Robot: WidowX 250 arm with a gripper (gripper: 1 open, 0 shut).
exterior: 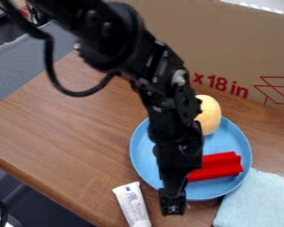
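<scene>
The black arm reaches down from the top to my gripper [173, 200], which points downward at the front rim of the blue plate [147, 155], right of a white tube [131, 205]. On the plate lie a red object [220, 166], partly behind the gripper, and a yellow rounded object [209, 113] at the back, partly hidden by the arm. The fingers are seen edge-on, so their opening and anything between them cannot be made out.
A pale blue cloth [257, 199] lies at the front right. A cardboard box [245, 53] stands behind. The wooden table [56, 124] is clear on the left; its front edge is near.
</scene>
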